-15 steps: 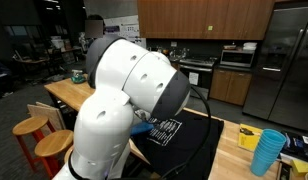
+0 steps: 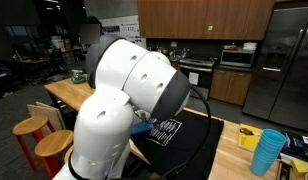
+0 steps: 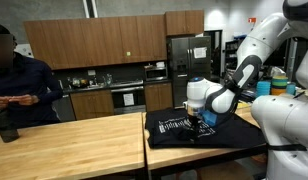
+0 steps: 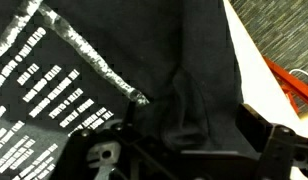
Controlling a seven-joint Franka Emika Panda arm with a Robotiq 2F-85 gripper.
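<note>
A black cloth [image 2: 184,135] with white printed stripes, like a shirt, lies spread on the wooden table. In the wrist view the cloth [image 4: 124,30] fills most of the picture, its print at left and a raised fold near the middle. My gripper stands open over the cloth near its edge, fingers wide apart. The fold runs between them, but I cannot tell whether the fingers touch it. From the side, the gripper [image 3: 197,117] is low over the cloth [image 3: 172,128]; the arm conceals it in exterior view 1.
A blue cup [image 2: 267,152] and a yellow object [image 2: 250,137] stand at the table's right. Red stools [image 2: 34,125] are at the left. A person [image 3: 29,75] stands at the table's far left end. Bare wood [image 3: 74,145] lies left of the cloth.
</note>
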